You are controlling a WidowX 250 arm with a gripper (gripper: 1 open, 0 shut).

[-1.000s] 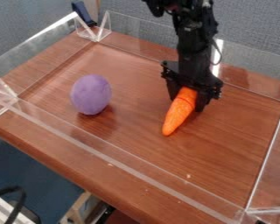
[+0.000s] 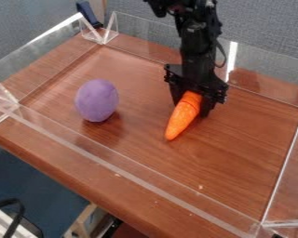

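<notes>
The black gripper [image 2: 196, 95] reaches down from the top centre of the camera view and is low over the wooden table, around the upper end of an orange carrot [image 2: 182, 118]. The carrot lies slanted, its narrow tip pointing toward the lower left. The fingertips are dark and partly behind the carrot, so whether they are closed on it is unclear. A purple ball [image 2: 97, 99] sits on the table to the left, apart from both.
Clear low walls edge the wooden table [image 2: 139, 186] on its sides. The front and centre of the surface are bare. A dark cable and some items lie below the table at lower left.
The gripper and the carrot have shifted slightly to the left and up in the view. The purple object has not moved.
</notes>
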